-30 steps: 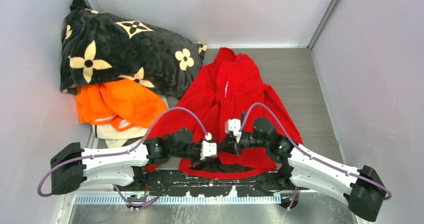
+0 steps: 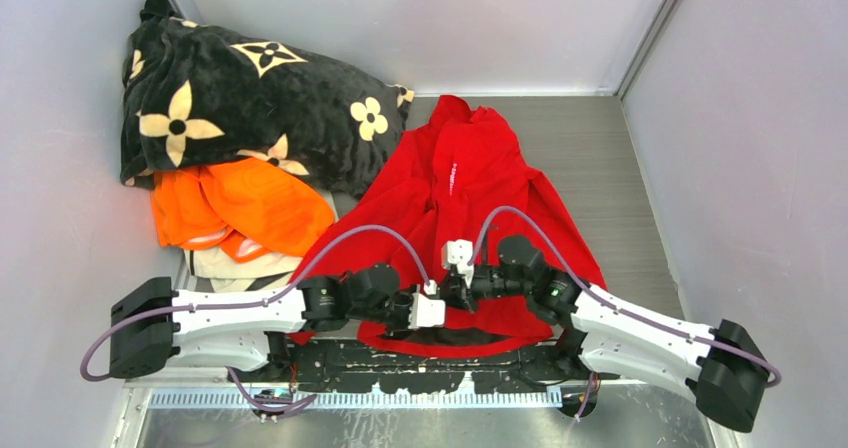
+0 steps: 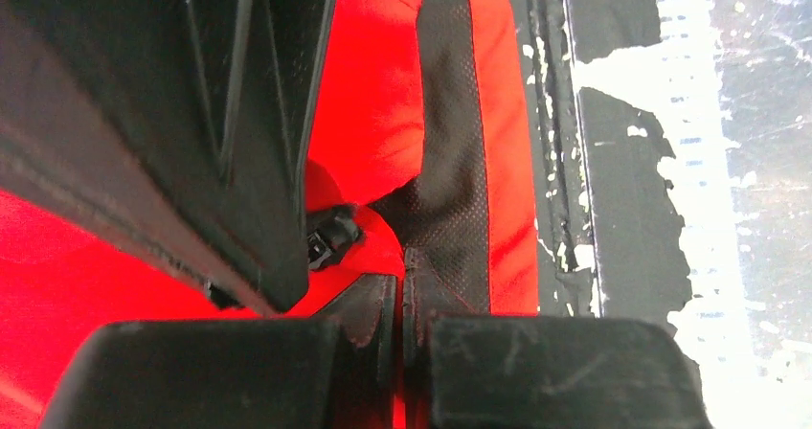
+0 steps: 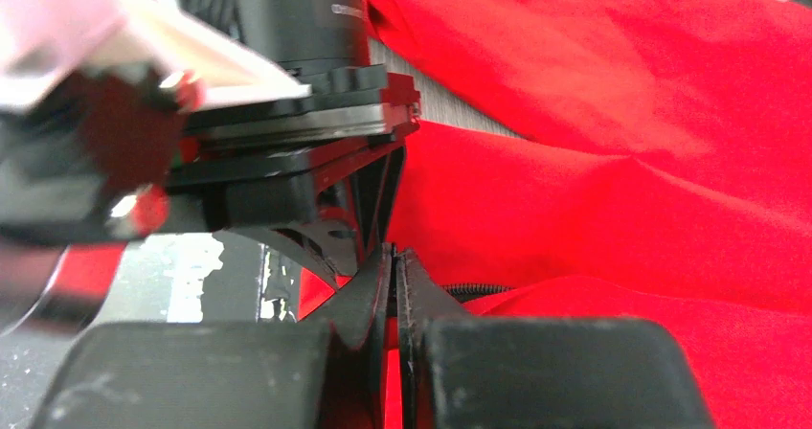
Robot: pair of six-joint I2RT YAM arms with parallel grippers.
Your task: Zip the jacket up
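A red jacket (image 2: 470,158) lies open on the floor, its dark-lined hem near the front edge. My two grippers meet at its lower front. My left gripper is shut at the hem, with red fabric showing at its fingertips; a small black zipper part (image 3: 330,237) sits just beyond, partly behind the other gripper's dark body. My right gripper is shut at the jacket's front edge, a black zipper tape (image 4: 474,290) running out beside its fingertips. What exactly lies between the fingers is mostly hidden.
A black patterned pillow (image 2: 260,108), an orange garment (image 2: 240,208) and cream cloth lie at the left. Walls border the back and sides. Bare floor (image 2: 580,148) shows at the back right, and a metal rail (image 2: 500,398) runs along the front.
Both grippers have shifted slightly, the left one toward the right, so they sit close together at the hem. The jacket looks essentially unchanged.
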